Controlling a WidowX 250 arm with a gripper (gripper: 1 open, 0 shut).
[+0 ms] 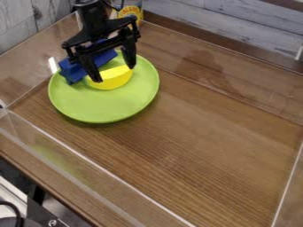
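My black gripper (112, 57) hangs open over a green plate (106, 104) at the upper left of the camera view. Just beneath its fingers a yellow object (112, 78) lies on the plate, partly hidden by the gripper. A blue object (73, 71) rests at the plate's upper left, beside the yellow one and also partly behind the gripper. I cannot tell whether the fingers touch either object.
A yellow container (133, 12) stands at the back, behind the arm. The wooden table (201, 133) is clear on the right and in front. Along the left edge are a wall and dark cables below the table's edge.
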